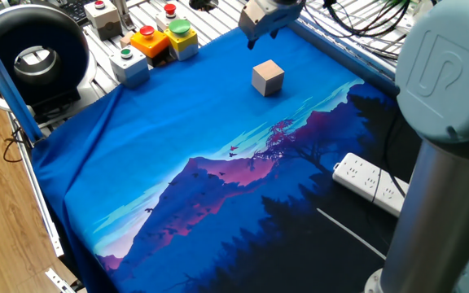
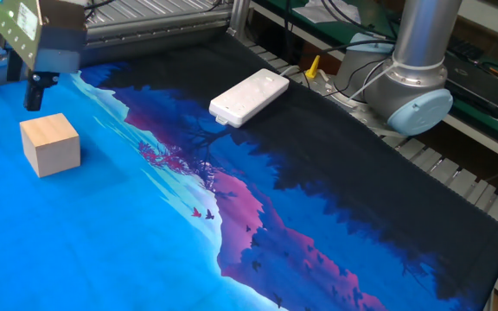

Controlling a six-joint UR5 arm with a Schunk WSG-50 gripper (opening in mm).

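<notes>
A plain wooden cube [image 1: 268, 78] rests on the blue part of the printed cloth [image 1: 149, 122]. Exterior view 2 has the same cube [image 2: 51, 145] near the left side. My gripper [image 1: 261, 41] hangs above and behind the cube in exterior view 1, its two dark tips apart. In exterior view 2 the gripper [image 2: 24, 92] is above the cube's far side, clear of it. It is open, and nothing shows between its fingers.
A white power strip [image 1: 370, 181] lies on the dark side of the cloth, near the arm's column [image 1: 438, 212]. Several button boxes, including a yellow one [image 1: 181, 41], stand at the back left. The cloth around the cube is clear.
</notes>
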